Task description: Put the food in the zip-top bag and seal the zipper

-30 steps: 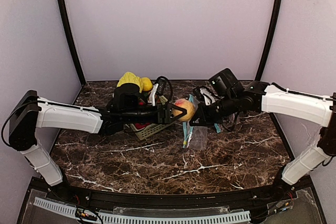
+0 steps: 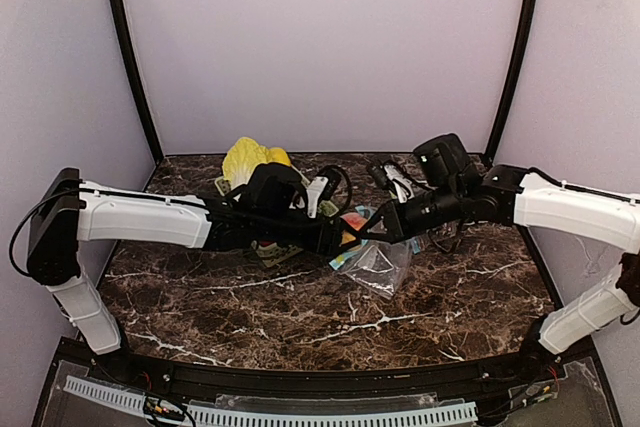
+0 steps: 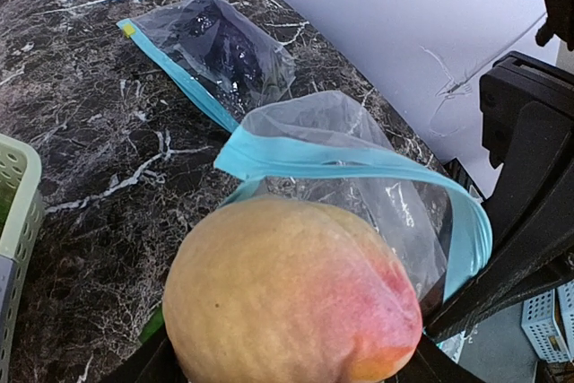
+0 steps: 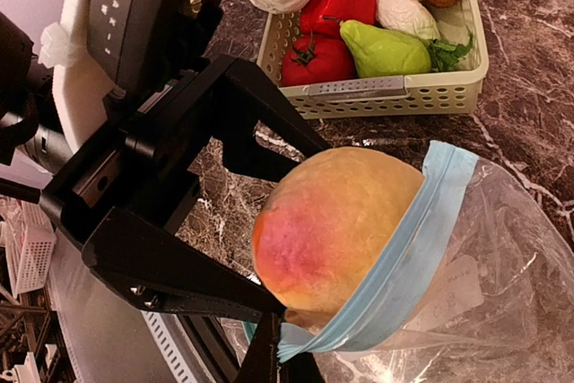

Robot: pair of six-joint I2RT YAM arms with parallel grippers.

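Note:
A yellow-pink peach (image 3: pixel 291 298) is held by my left gripper (image 2: pixel 340 237), shut around its sides. In the right wrist view the peach (image 4: pixel 336 226) sits at the mouth of a clear zip top bag (image 4: pixel 511 262), partly behind the blue zipper strip (image 4: pixel 413 262). My right gripper is shut on the end of that strip, its thin fingertips pinching the bag's rim. Seen from the left wrist, the strip (image 3: pixel 359 161) arches open beyond the peach. The peach's lower side is hidden there.
A pale green basket (image 4: pixel 386 100) holds a tomato, a red pepper, a pear and other food. Another blue-topped bag (image 3: pixel 215 51) with something dark purple inside lies farther off on the marble table. The table front (image 2: pixel 250 317) is clear.
My left gripper has shifted right and slightly down with the peach, closer to the right gripper. The bag's mouth has spread and swung, and less of the peach shows from above.

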